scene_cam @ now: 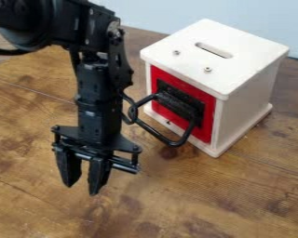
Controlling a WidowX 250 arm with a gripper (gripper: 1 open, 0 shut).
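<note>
My black gripper (pixel 83 172) hangs in the left middle of the camera view, fingers pointing down over the bare wooden table, with nothing seen between them; its two fingers stand a little apart. To its right stands a white wooden box (pixel 242 65) with a slot in the top and a red front (pixel 207 121) holding a dark panel. A black handle loops out in front of that red face, toward my arm.
The wooden table (pixel 177 200) is clear across the front and the left. The box takes up the back right, close to the arm; a pale surface lies beyond the table at the top right.
</note>
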